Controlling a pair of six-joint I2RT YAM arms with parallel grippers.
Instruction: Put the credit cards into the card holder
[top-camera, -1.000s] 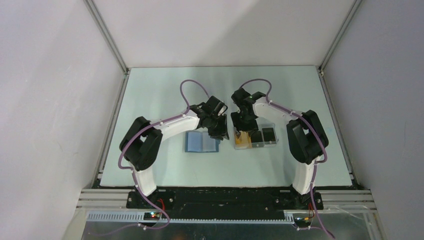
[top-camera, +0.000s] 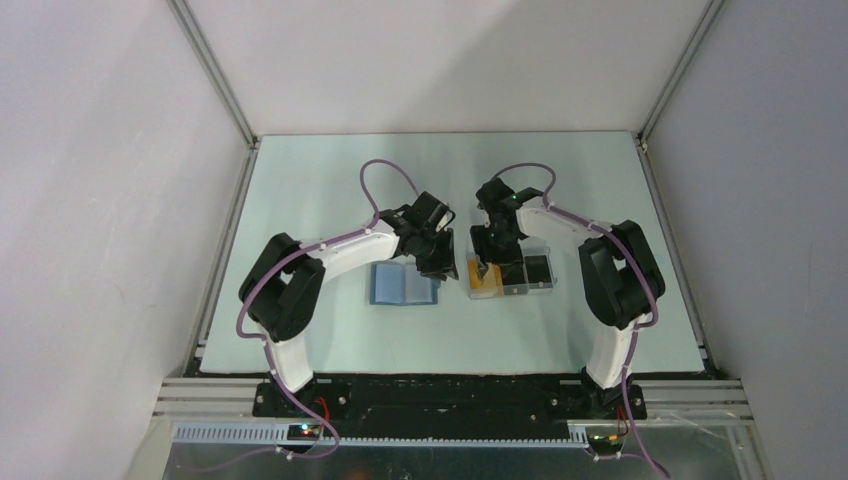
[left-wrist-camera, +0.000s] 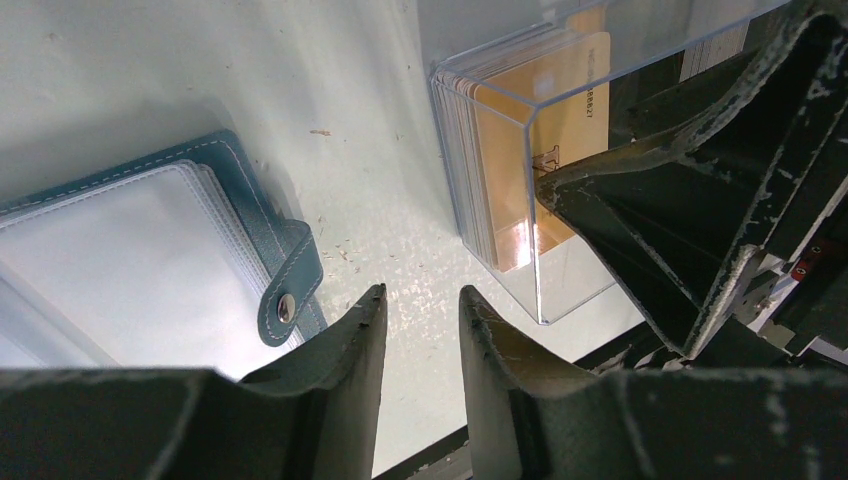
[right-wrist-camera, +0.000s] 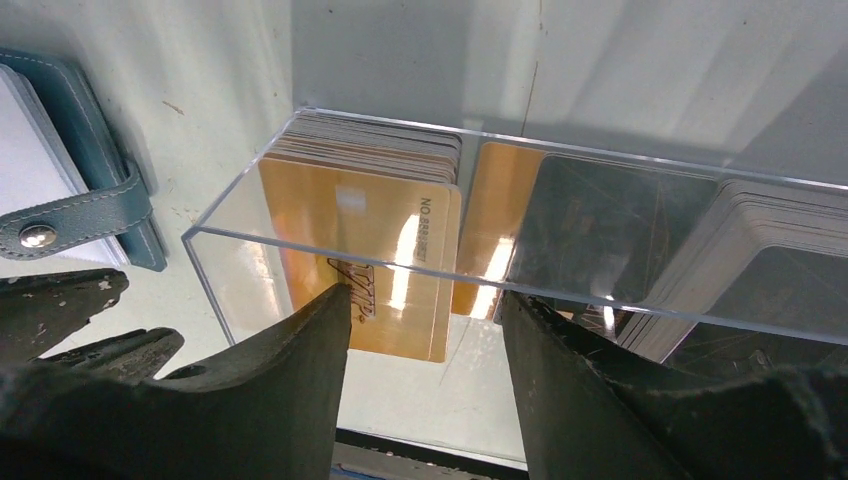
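Observation:
The blue card holder (top-camera: 404, 284) lies open on the table, its clear sleeves showing, with a snap strap (left-wrist-camera: 290, 290) at its edge. To its right, a clear box (top-camera: 484, 294) contains a stack of gold credit cards (right-wrist-camera: 380, 215) in its left compartment. My left gripper is part open with an empty gap, over bare table between holder and box. Above the gold cards is my right gripper, its fingers apart and no card seen between them. One right fingertip (right-wrist-camera: 338, 300) overlaps the gold stack in the right wrist view.
Dark cards (top-camera: 538, 270) fill the box's other compartments. The box's clear wall (right-wrist-camera: 330, 250) runs close by the right fingers. Both grippers are close together at the table's middle; the table's far part (top-camera: 330, 170) is clear.
The right arm and gripper have shifted slightly to the right over the box. The left arm, card holder and box appear in the same places.

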